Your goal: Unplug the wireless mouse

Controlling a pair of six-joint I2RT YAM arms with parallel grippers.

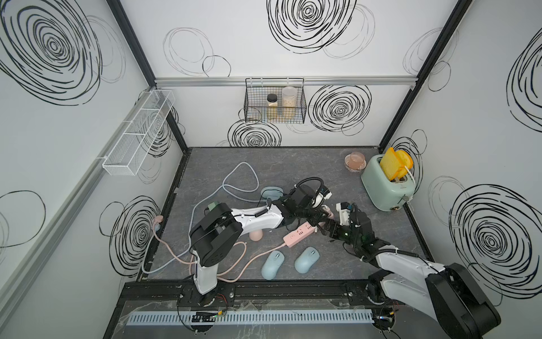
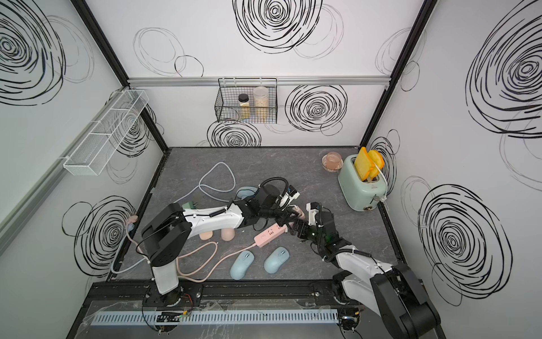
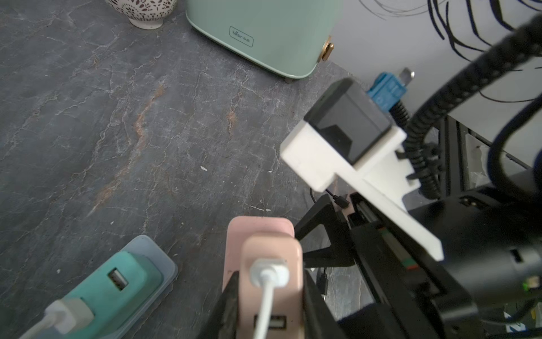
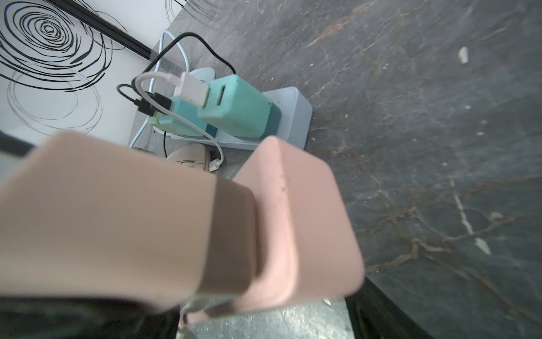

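A pink power strip (image 1: 298, 235) is raised at its right end, where a pink charger (image 3: 276, 302) with a white cable plug (image 3: 268, 270) sits on it. My left gripper is shut on the pink charger. My right gripper is beside that end of the strip, part open, the strip's pink end between and above its fingers; whether they touch it cannot be told. Two blue mice (image 1: 272, 264) (image 1: 306, 259) lie in front of the strip. A pale mouse (image 4: 190, 153) with a white cable shows in the right wrist view.
A blue strip (image 4: 293, 115) with teal chargers (image 4: 237, 107) lies behind. A green toaster (image 1: 382, 183) with bread and a patterned bowl (image 1: 355, 163) stand at the back right. The grey table is fairly clear at the back middle.
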